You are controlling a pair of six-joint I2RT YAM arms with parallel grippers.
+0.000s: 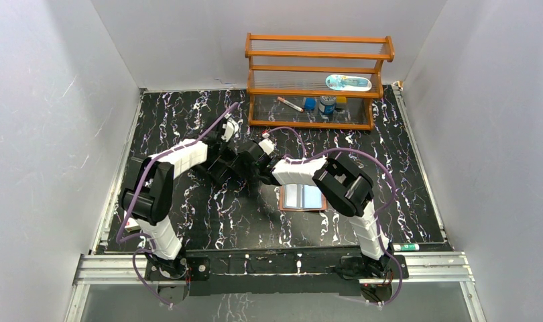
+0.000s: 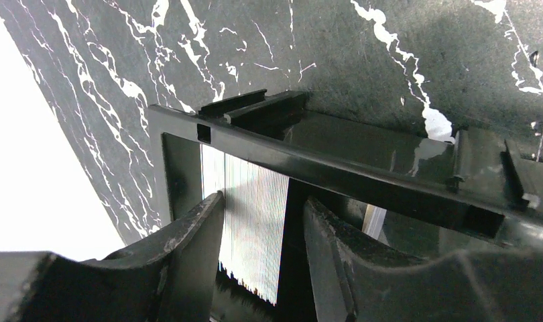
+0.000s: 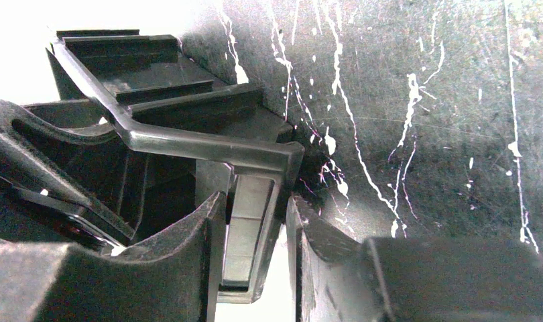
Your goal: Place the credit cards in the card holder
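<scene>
The card holder [image 1: 292,197] lies spread on the table under the right forearm in the top view, clear sleeves up and brown edge showing. In the left wrist view, a stack of white-edged cards [image 2: 255,221] stands inside a black box [image 2: 363,171]. My left gripper is open over that stack, one finger against its left side and a gap between the cards and the other finger. A pale thin edge, perhaps another card [image 2: 373,220], shows farther right in the box. My right gripper is shut on the end wall of the black box.
At the back stands a wooden rack [image 1: 309,124] holding a marker [image 1: 290,104], a jar [image 1: 327,104] and a blue packaged item [image 1: 348,82]. The table's right side is mostly clear. A green-white tube [image 1: 407,247] lies at the front right edge.
</scene>
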